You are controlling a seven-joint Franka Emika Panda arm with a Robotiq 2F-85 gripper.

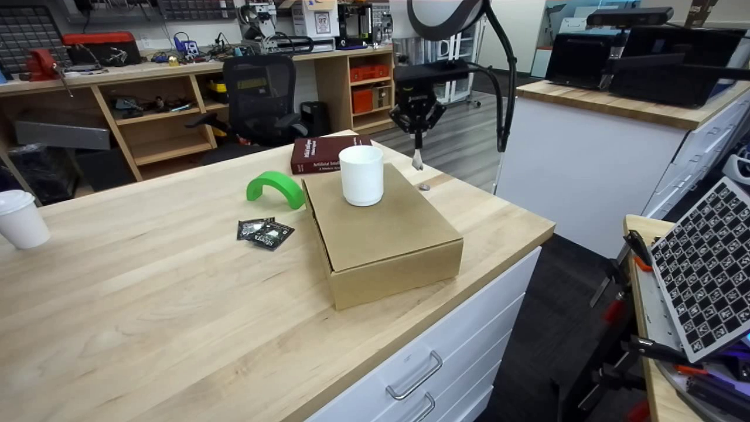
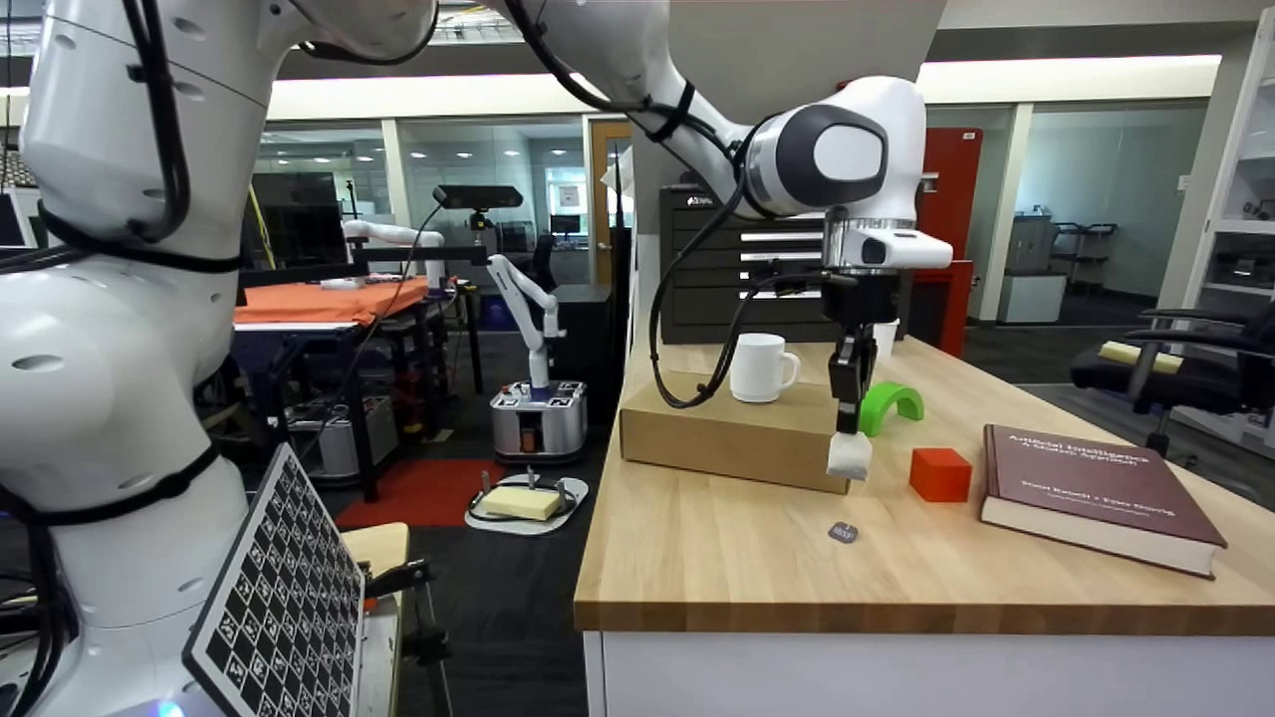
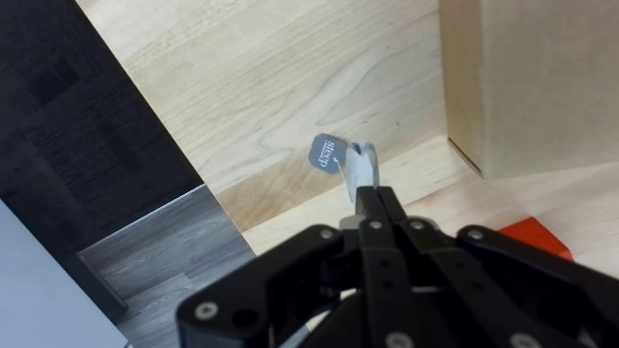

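Pinched by its top edge, a pale tea bag hangs from my gripper, whose fingers are shut together on it. A grey paper tag marked "steep" is joined to the bag by a thin string. In exterior view 2 the tea bag is above the tabletop, beside the box's end, with the tag lower down; whether the tag touches the wood I cannot tell. A white mug stands upright on the closed cardboard box. Exterior view 1 shows my gripper beyond the box.
A red block and a thick maroon book lie near the gripper. To the left of the box are a green arch and black packets. At the far left stands a white paper cup. Much of the table's left side is bare.
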